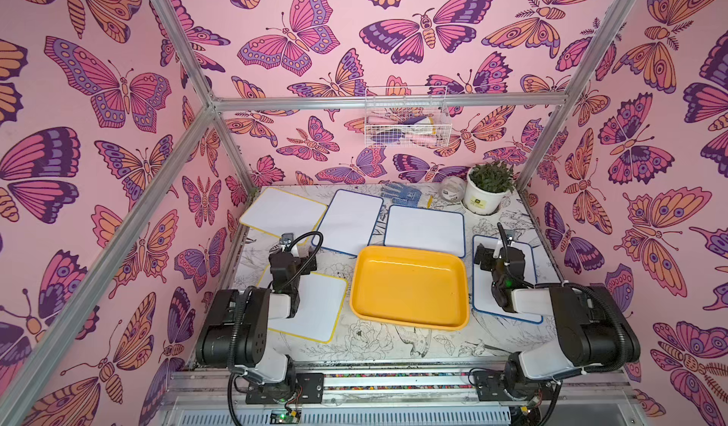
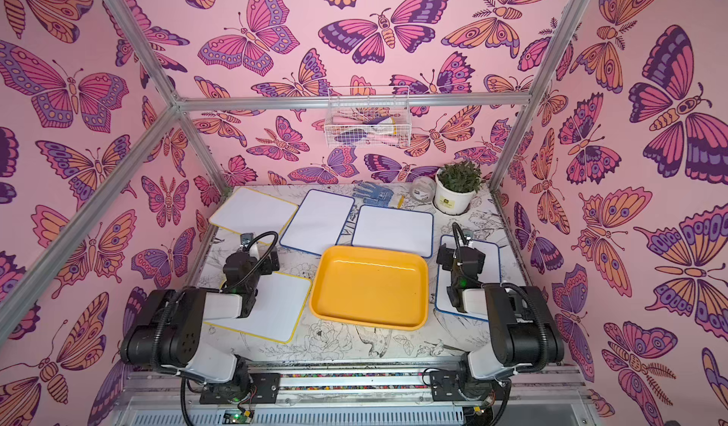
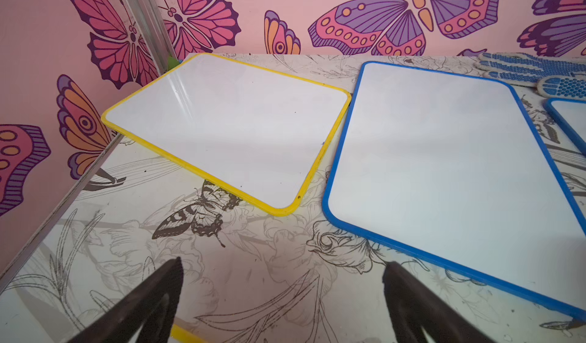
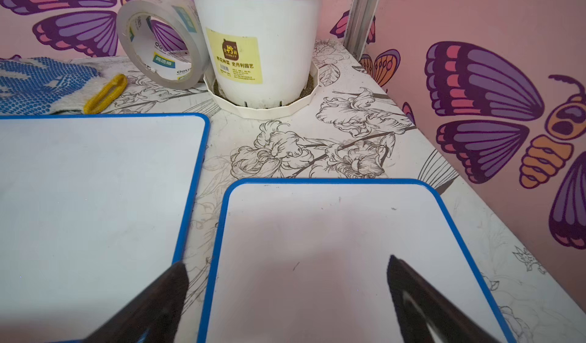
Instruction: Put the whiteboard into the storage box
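An empty orange storage box [image 1: 409, 285] stands at the front centre of the table. Two yellow-edged whiteboards lie on the left, one at the back [image 1: 283, 211] and one nearer [image 1: 314, 304], partly under my left arm. Blue-edged whiteboards lie flat behind the box [image 1: 350, 220], and another [image 1: 531, 274] is on the right below my right arm. My left gripper is open above the table, nothing between its fingers. Likewise empty and open, my right gripper hovers over the right blue-edged board.
Along the back are a blue glove [image 1: 402, 194], a tape roll [image 4: 161, 37] and a white plant pot [image 1: 485, 198]. A wire basket [image 1: 408, 130] hangs on the rear wall. Bare table shows in front of the box.
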